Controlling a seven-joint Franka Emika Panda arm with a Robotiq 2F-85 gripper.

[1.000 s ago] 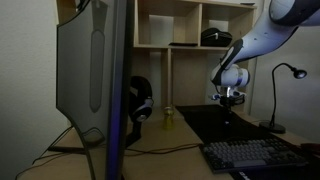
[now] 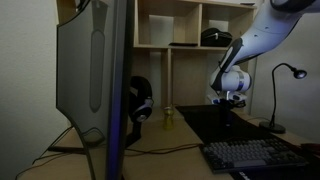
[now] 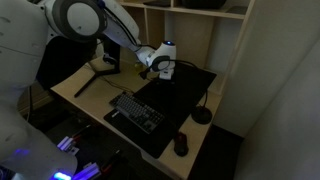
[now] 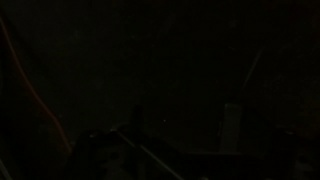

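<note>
My gripper (image 2: 226,108) points down over the black desk mat (image 2: 196,117), near the mat's far right part in the first exterior view. In the second exterior view the gripper (image 3: 160,76) hangs above the mat's far end. The wrist view is almost black; two faint fingers (image 4: 231,127) show apart at its bottom, and nothing can be made out between them. Whether a small dark object lies under the gripper cannot be told against the black mat.
A keyboard (image 3: 138,112) and a mouse (image 3: 181,144) lie nearer the front. The desk lamp (image 3: 202,114) stands to the right of the mat. Headphones (image 2: 140,101), a yellow object (image 2: 168,118) and a large monitor (image 2: 95,75) stand left. Shelves (image 2: 190,45) rise behind.
Over the last second my gripper has come down slightly toward the mat. Everything else stays in place.
</note>
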